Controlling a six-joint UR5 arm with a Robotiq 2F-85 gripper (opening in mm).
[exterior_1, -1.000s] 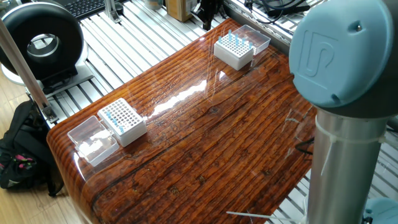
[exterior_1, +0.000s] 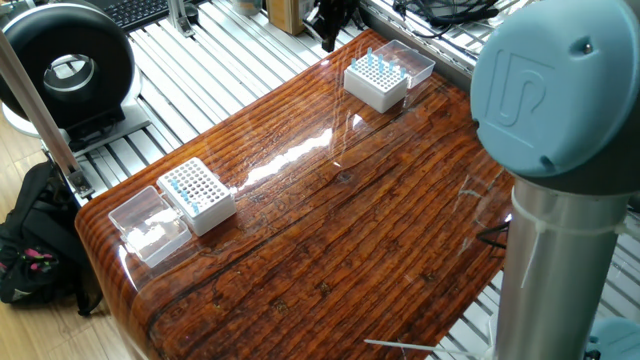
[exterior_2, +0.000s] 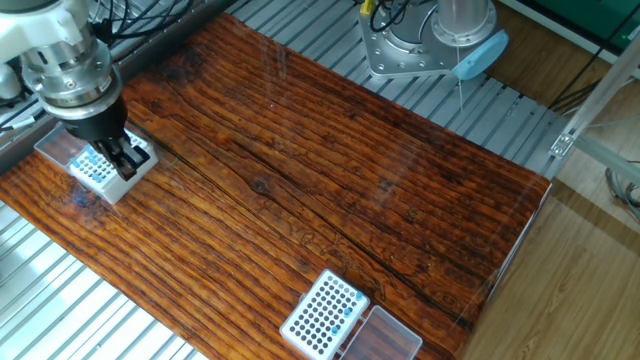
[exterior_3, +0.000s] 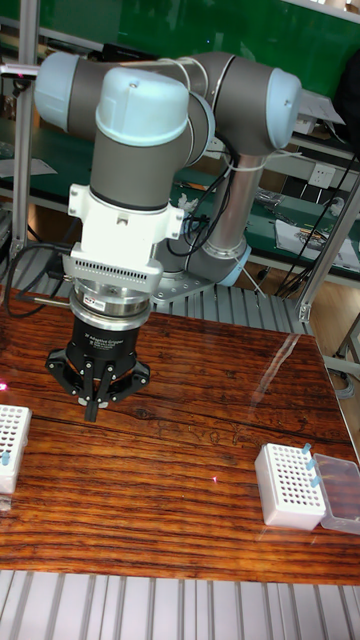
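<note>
My gripper (exterior_3: 93, 414), black below a silver wrist, points down above the wooden table. Its fingertips look brought together, with nothing visible between them. In exterior view 2 the gripper (exterior_2: 127, 163) overlaps one white rack (exterior_2: 108, 188), but exterior view 3 shows it to the side of that rack (exterior_3: 9, 469) and higher. Only the dark gripper end (exterior_1: 329, 44) shows at the top of exterior view 1. Blue pieces stand tall in this rack (exterior_1: 375, 94). A second white rack (exterior_1: 208, 213) sits far from the gripper, with a row of blue pieces in its holes.
Each rack has a clear lid folded open beside it: one lid (exterior_1: 150, 232) by the far rack, another lid (exterior_1: 408, 62) by the near one. Between the racks the glossy wooden table (exterior_2: 270, 190) is bare. Cables (exterior_1: 440, 12) lie beyond its edge.
The blue-capped arm joint has shifted slightly right and down in exterior view 1, and the gripper end slightly left. Both racks and their lids have stayed put.
</note>
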